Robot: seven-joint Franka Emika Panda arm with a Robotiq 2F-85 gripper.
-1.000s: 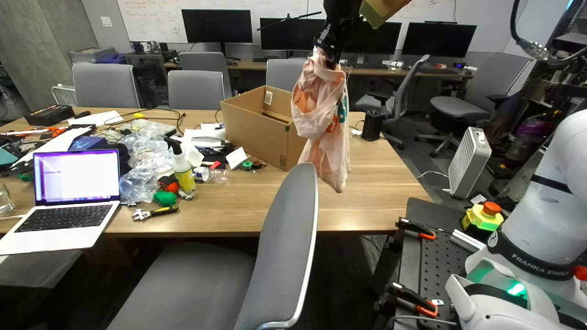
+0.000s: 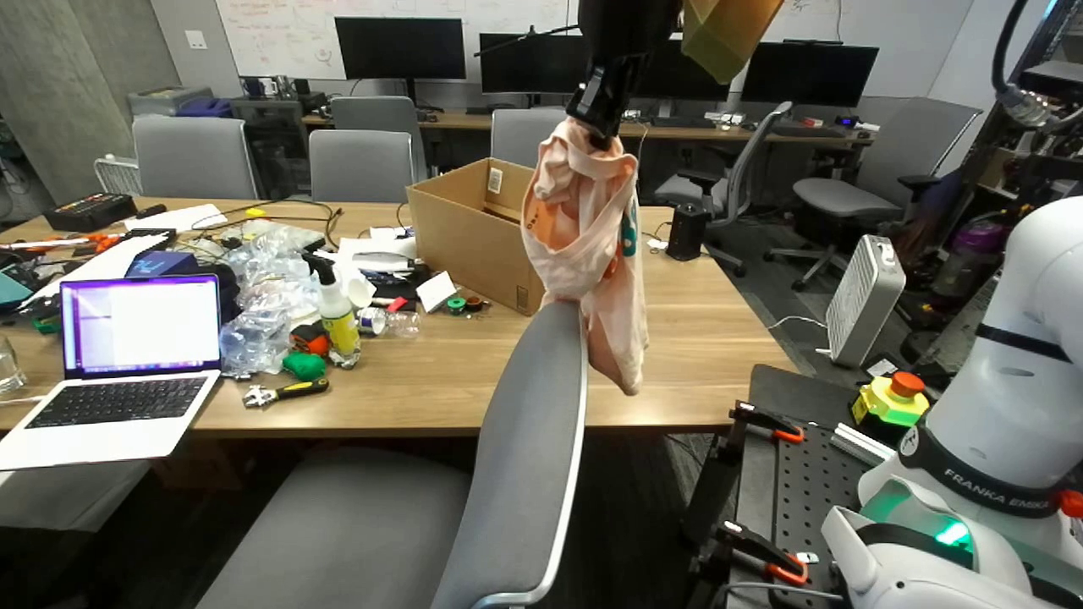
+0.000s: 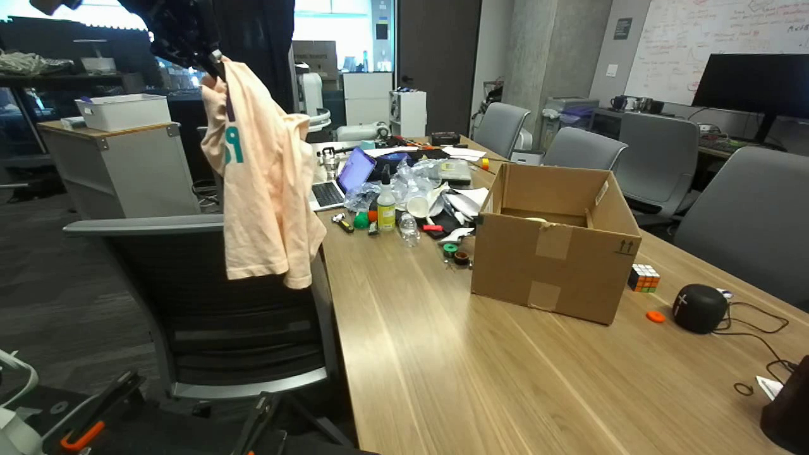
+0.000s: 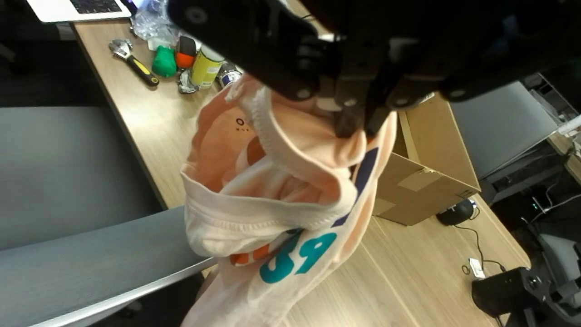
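Observation:
A peach-coloured shirt (image 2: 584, 244) with teal and orange print hangs from my gripper (image 2: 596, 123). In the wrist view the gripper is shut on the shirt (image 4: 316, 190) near its collar, and the neck opening faces the camera. Exterior view 2 has the shirt (image 3: 261, 182) hanging beside the table, over the back of a grey chair (image 3: 227, 318). Seen from exterior view 1, its lower part overlaps the top of the chair's backrest (image 2: 528, 426); whether the two touch I cannot tell.
An open cardboard box (image 3: 553, 258) stands on the wooden table (image 3: 425, 364). To the right of it lie a Rubik's cube (image 3: 643, 278) and a black speaker (image 3: 699, 308). A laptop (image 2: 142, 355), spray bottle (image 2: 338, 315), wrench (image 2: 284, 392) and clutter crowd the far end. The table's near end has a black speaker, cables and a dark object on it.
Gripper and shirt have come lower and slightly left in exterior view 1. The shirt's hem now hangs further down, past the top of the chair's backrest. Chair and box have stayed put.

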